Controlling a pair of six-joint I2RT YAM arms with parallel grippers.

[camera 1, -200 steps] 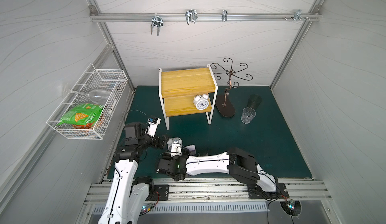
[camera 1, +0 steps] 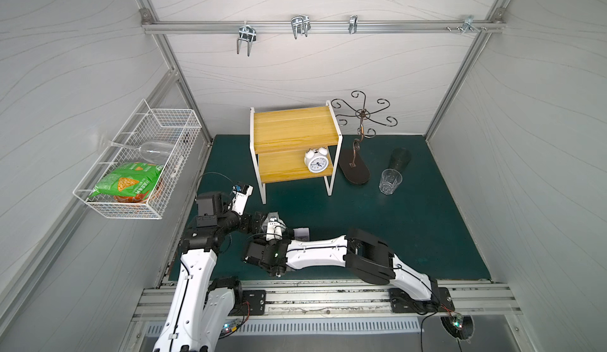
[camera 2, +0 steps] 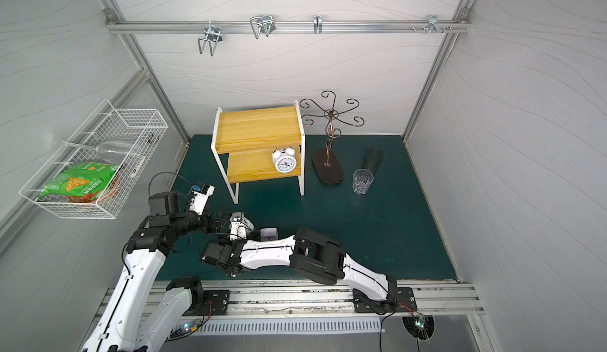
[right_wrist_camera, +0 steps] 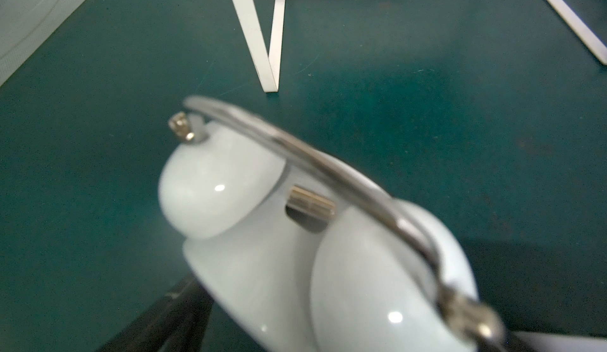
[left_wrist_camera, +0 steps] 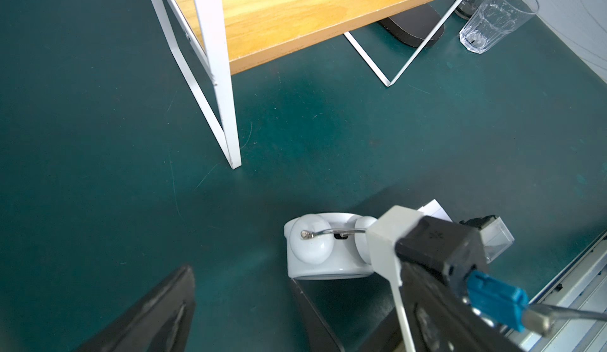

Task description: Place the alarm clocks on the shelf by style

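Observation:
One white twin-bell alarm clock (camera 1: 317, 160) stands on the lower board of the wooden shelf (camera 1: 295, 129), at its right end. A second white twin-bell clock is on the green table in front of the shelf; its bells and metal handle fill much of the right wrist view. My right gripper is open close over this clock, a dark finger (right_wrist_camera: 180, 314) showing at its left side. My left gripper is open to the left of the clock, with its blurred fingers (left_wrist_camera: 161, 311) wide apart. A white block (camera 1: 301, 233) lies just right of the clock, partly hidden by the right arm.
A metal scroll stand (camera 1: 354, 164) and clear glass (camera 1: 390, 181) stand right of the shelf. A white wire basket (camera 1: 126, 216) with a green snack bag (camera 1: 129, 180) hangs at left. The table is clear at right and between clock and shelf.
My right arm has shifted slightly left and forward, its gripper edging over the table clock. The left arm and the shelf clock look still.

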